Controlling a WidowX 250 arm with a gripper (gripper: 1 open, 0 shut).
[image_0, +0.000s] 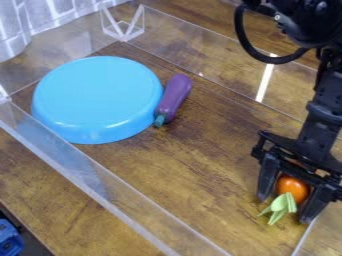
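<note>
My gripper (293, 180) is at the right, low over an orange vegetable (293, 187) with a green leafy top (278, 208), its dark fingers around the orange part. Whether they are closed on it I cannot tell. A blue round lid or plate (94, 101) lies at the upper left, with a purple eggplant (174, 97) beside it on the wooden surface.
Clear plastic walls (67, 165) border the wooden surface (174, 180). A blue object (7, 240) is at the lower left corner. The middle of the surface is clear.
</note>
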